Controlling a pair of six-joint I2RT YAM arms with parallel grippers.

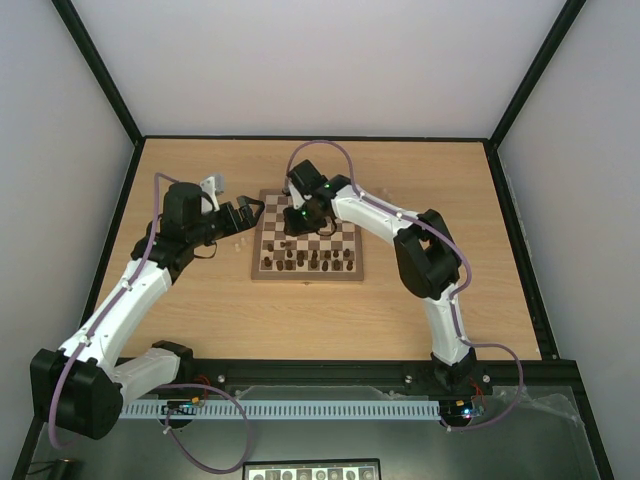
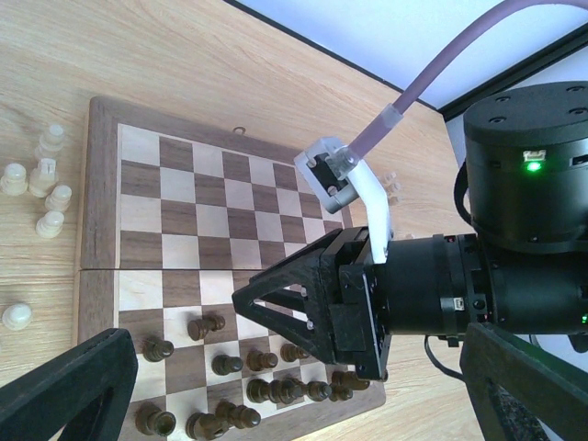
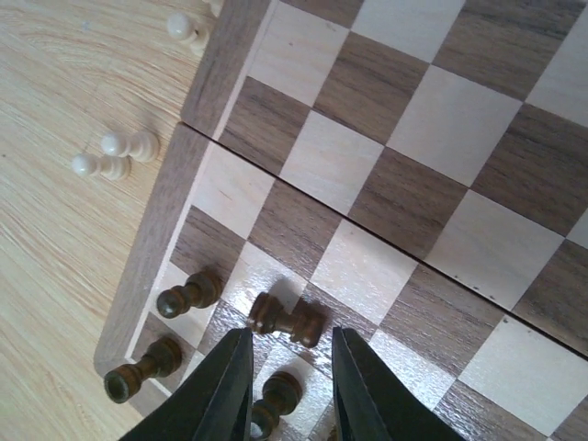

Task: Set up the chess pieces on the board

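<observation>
A dark pawn (image 3: 287,320) appears to lie on its side on the chessboard (image 3: 147,257), across the tips of my right gripper. The right fingers (image 3: 220,390) stand part open on either side of its near edge; I see no grip on it. In the left wrist view the same pawn (image 2: 206,325) lies just left of the right gripper's tip. Other dark pieces (image 2: 243,413) stand in rows along the board's near side. My left gripper (image 1: 256,207) is open and empty, at the board's left edge.
White pieces (image 2: 44,175) stand on the table left of the board, with a lone one (image 2: 16,317) nearer. More pale pieces (image 2: 390,184) sit beyond its right side. The board's far half is bare. Both arms reach in close together over the board.
</observation>
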